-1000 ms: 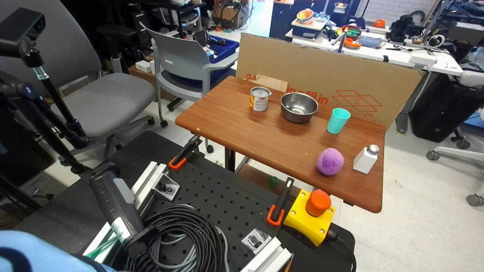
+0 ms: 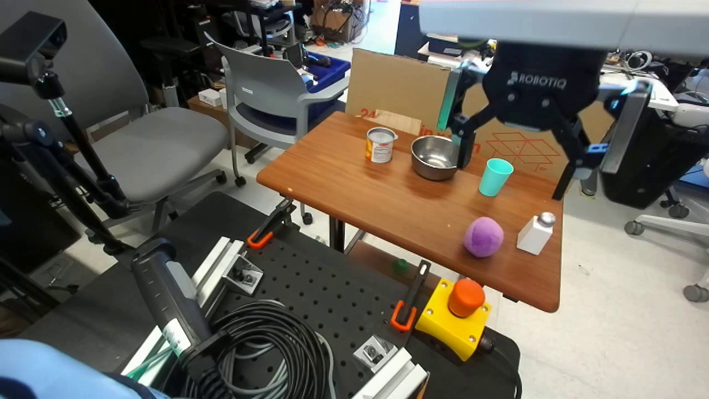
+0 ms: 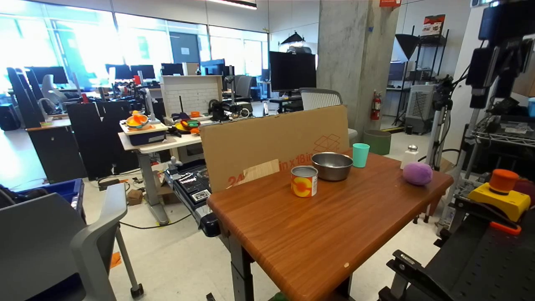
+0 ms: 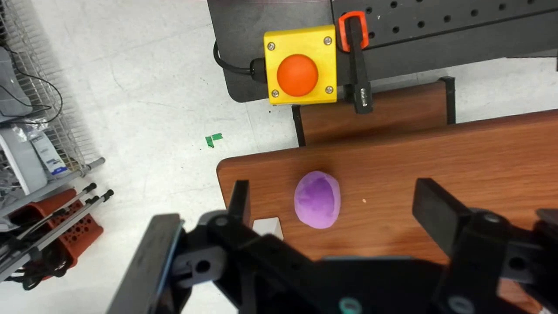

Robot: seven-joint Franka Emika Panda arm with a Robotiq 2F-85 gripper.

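My gripper (image 2: pixel 512 183) hangs high over the right part of the wooden table, its fingers wide apart and nothing between them. Beneath it in the wrist view lies a purple ball-like object (image 4: pixel 317 199), with a white shaker (image 4: pixel 267 227) partly hidden behind the left finger (image 4: pixel 240 201). That shaker (image 2: pixel 535 234) has a silver top and stands near the table's right edge. A turquoise cup (image 2: pixel 496 177) stands upright farther back. Left of it is a metal bowl (image 2: pixel 433 164), its right side covered by a finger. A can (image 3: pixel 304 181) with an orange-yellow label stands beside the bowl.
Cardboard (image 3: pixel 281 140) stands upright along the table's back edge. A yellow emergency-stop box (image 4: pixel 273 41) and clamp (image 4: pixel 361 78) sit on the black bench's edge, across a gap from the table. The table's (image 3: pixel 281 235) front and left areas are clear.
The arm and open gripper have come into exterior view 1 at the upper right, where neither showed before. The objects on the table have stayed put.
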